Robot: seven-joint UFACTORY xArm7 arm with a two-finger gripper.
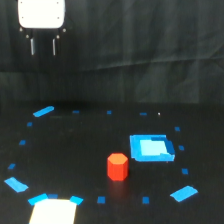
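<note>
A red-orange block with a hexagonal top stands on the dark table, a little right of the middle. Behind it to the right lies a blue square with a pale patch inside; whether it is a shallow tray or flat tape is unclear. High at the upper left hangs my gripper, well above and far from both. Its two thin fingers are spread apart, with only background between them.
Blue tape strips and small blue squares mark the table around the block. A bright, pale shape is cut off by the bottom edge at left. Most of the table between is bare.
</note>
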